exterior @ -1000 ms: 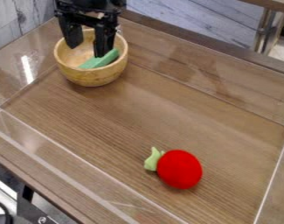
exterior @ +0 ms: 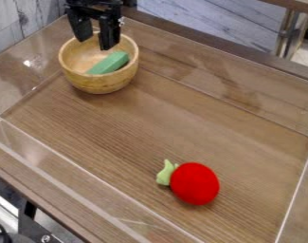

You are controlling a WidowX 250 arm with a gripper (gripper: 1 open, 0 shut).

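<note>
My black gripper (exterior: 93, 36) is over the rear rim of a light wooden bowl (exterior: 120, 80) at the top left, its two fingers apart with nothing seen between them. A green oblong object (exterior: 108, 63) lies inside the bowl. A red round object (exterior: 194, 185) with a pale green leafy top lies at the lower right of the wooden table.
The middle and right of the tabletop (exterior: 207, 104) are otherwise clear. A ledge (exterior: 298, 8) shows at the top right corner, and part of a dark, hose-like thing (exterior: 2, 231) is at the bottom left.
My gripper has moved up in the view, toward the back and slightly left, away from over the green object. The bowl and both objects look unmoved.
</note>
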